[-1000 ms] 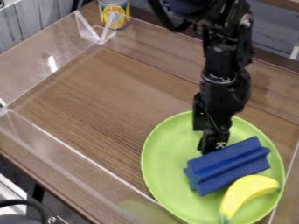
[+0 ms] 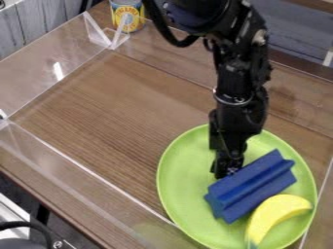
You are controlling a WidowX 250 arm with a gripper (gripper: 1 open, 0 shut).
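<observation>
The black gripper [image 2: 228,154] reaches down from the top over the back part of a green plate [image 2: 182,185], its fingertips beside the upper left end of a blue block [image 2: 250,187]. It is open; whether the fingertips touch the block is unclear. A yellow banana [image 2: 274,216] lies on the plate at the lower right of the block.
A can [image 2: 127,17] stands at the back left of the wooden table [image 2: 92,126]. Clear plastic edging runs along the left side, with a dark cable at the lower left. The middle and left of the table are otherwise clear.
The gripper has moved slightly left, and the blue block has shifted a little left on the plate.
</observation>
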